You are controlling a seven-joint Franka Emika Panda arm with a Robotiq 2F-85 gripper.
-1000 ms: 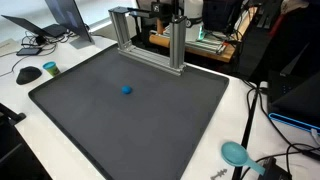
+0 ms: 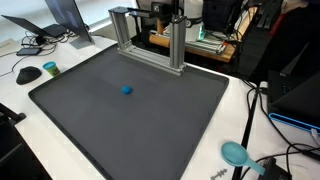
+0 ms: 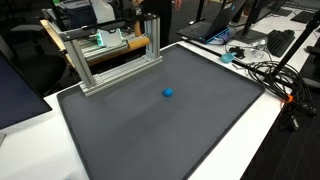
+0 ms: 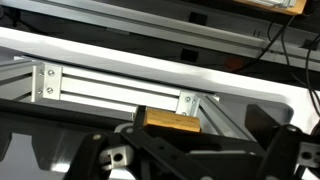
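Observation:
A small blue object lies alone on the dark grey mat, and also shows in exterior view 2 as a blue spot. My gripper stands open at the bottom of the wrist view, far from the blue object. An orange-brown block-like piece appears between its dark fingers in that view; contact cannot be made out. In exterior view 1 the arm is at the back by the silver metal frame, and the fingertips are hard to make out there.
The metal frame borders the mat's back edge. On the white table stand a green cup, a black rounded item and a laptop. A teal round-headed item lies at front right. Most of the mat is bare.

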